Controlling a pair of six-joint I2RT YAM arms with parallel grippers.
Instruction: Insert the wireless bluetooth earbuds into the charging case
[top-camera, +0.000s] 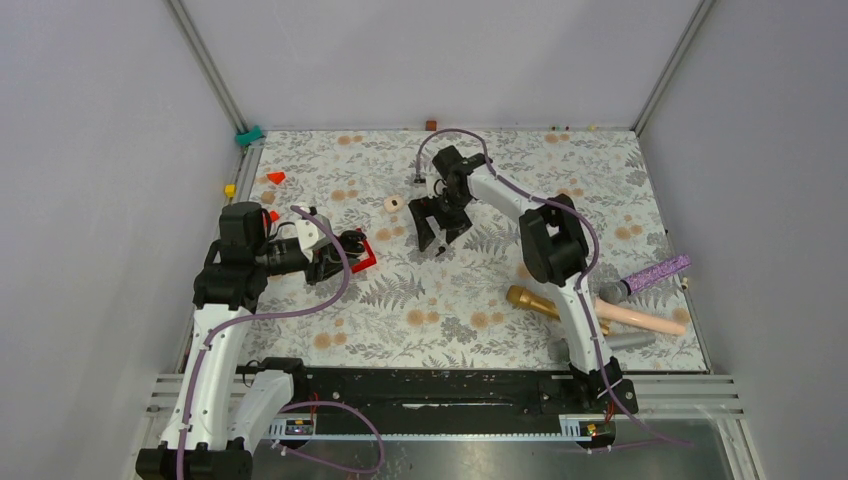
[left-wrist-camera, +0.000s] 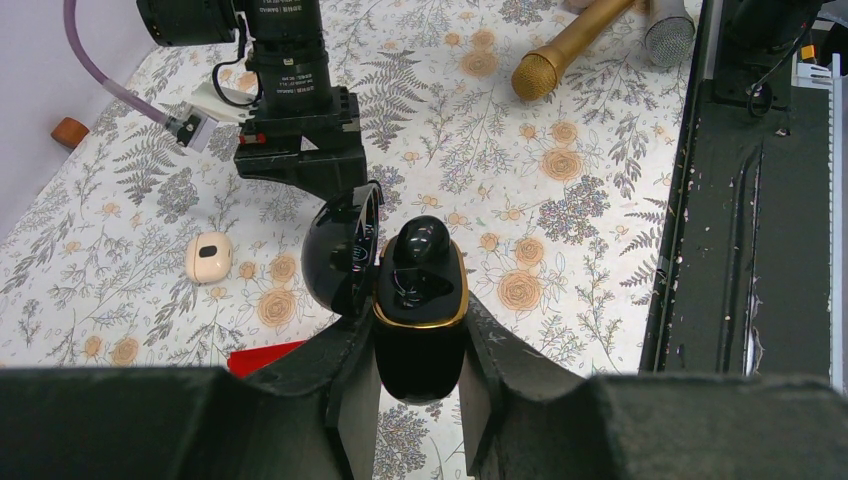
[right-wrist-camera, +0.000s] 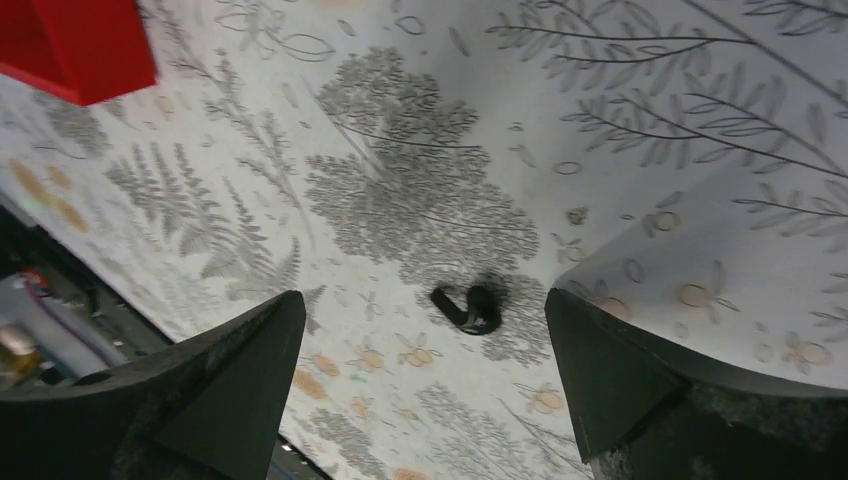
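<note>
My left gripper (top-camera: 340, 255) is shut on the black, gold-rimmed charging case (left-wrist-camera: 420, 330); its lid (left-wrist-camera: 330, 255) stands open and a black earbud (left-wrist-camera: 420, 245) shows in it. My right gripper (top-camera: 435, 225) is open above the table. A small black earbud (right-wrist-camera: 470, 310) lies on the cloth between and beyond its fingers in the right wrist view, blurred, with nothing held.
A red tray (top-camera: 365, 260) is under the left gripper. A small beige case (left-wrist-camera: 208, 258) lies at centre-back. Several microphones (top-camera: 650, 280) lie at the right. The middle front of the table is clear.
</note>
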